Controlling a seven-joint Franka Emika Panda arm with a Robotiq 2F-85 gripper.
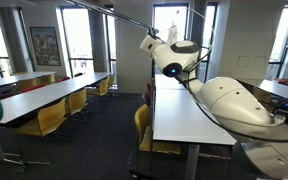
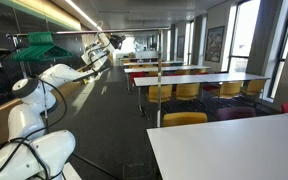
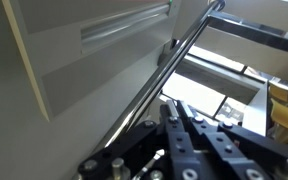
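Note:
My arm reaches in from the right in exterior view 1, and its gripper (image 1: 150, 42) is up near the end of a rail (image 1: 112, 14). In exterior view 2 several green hangers (image 2: 42, 46) are bunched on the rail's left part, while my gripper (image 2: 102, 46) is farther along it. The wrist view has the gripper at the bottom edge. Its fingers are shut, but what lies between them is too small and dark to make out.
A long white table (image 1: 189, 122) stands beneath the arm, with a yellow chair (image 1: 142, 122) at its side. More tables and chairs fill the room. Dark open floor (image 1: 84, 140) lies to the left of that table.

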